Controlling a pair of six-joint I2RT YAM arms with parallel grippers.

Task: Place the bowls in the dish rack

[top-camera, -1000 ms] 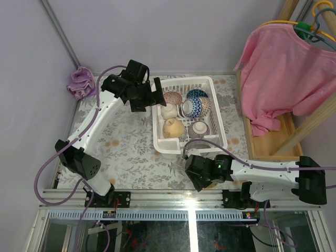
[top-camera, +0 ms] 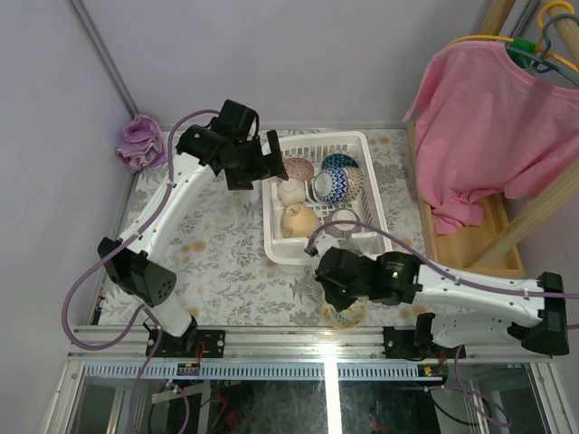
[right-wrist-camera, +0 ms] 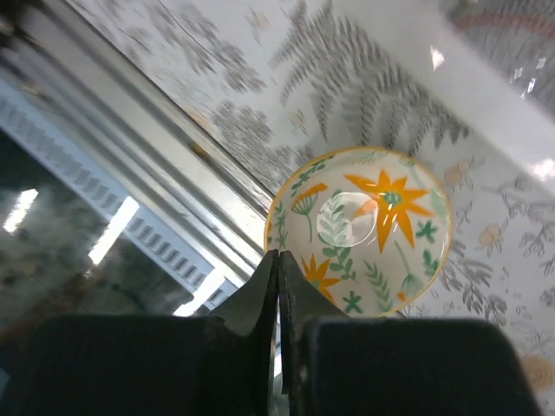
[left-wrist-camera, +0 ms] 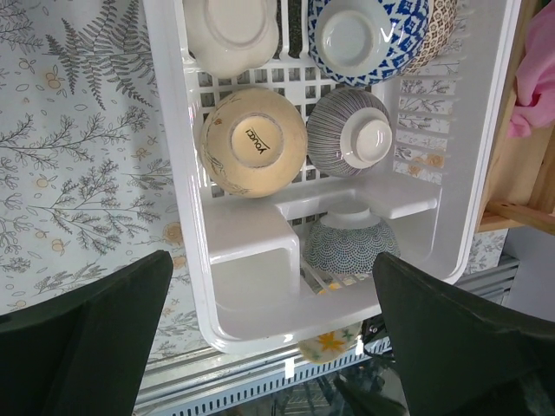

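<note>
The white dish rack (top-camera: 270, 226) holds several upturned bowls, among them a blue-patterned bowl (left-wrist-camera: 399, 35), a tan bowl (left-wrist-camera: 251, 139) and a striped bowl (left-wrist-camera: 334, 130); a grey dotted bowl (left-wrist-camera: 347, 247) sits in its front compartment. My left gripper (top-camera: 262, 163) is open over the rack's back left. A cream bowl with orange flowers (right-wrist-camera: 364, 230) lies on the table in front of the rack, near the edge. My right gripper is shut, nothing seen between its fingers, above that bowl's near side.
A pink shirt (top-camera: 479, 117) hangs over a wooden stand at the right. A purple cloth (top-camera: 140, 145) lies at the back left. The table left of the rack is clear. A metal rail runs along the front edge.
My right arm has shifted slightly at the front, uncovering more of the flowered bowl in the top view. The left arm has moved very little, if at all.
</note>
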